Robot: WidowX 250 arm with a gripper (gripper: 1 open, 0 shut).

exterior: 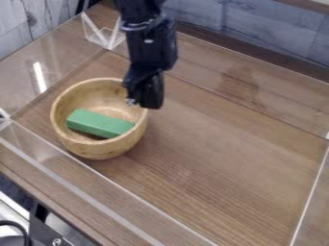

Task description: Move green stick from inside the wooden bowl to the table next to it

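Observation:
The green stick (99, 124), a thick block-like bar, lies inside the round wooden bowl (60, 117) at the left of the table. It rests toward the bowl's near side, slightly slanted. My dark gripper (142, 101) reaches down from the top of the camera view, its tip at the bowl's right far rim. Its fingers look shut with nothing between them, apart from the stick, which lies to their lower left.
Bare wooden table (225, 159) spreads wide to the right of the bowl. A transparent wall or edge runs along the left, and dark cables (26, 216) sit at the lower left corner.

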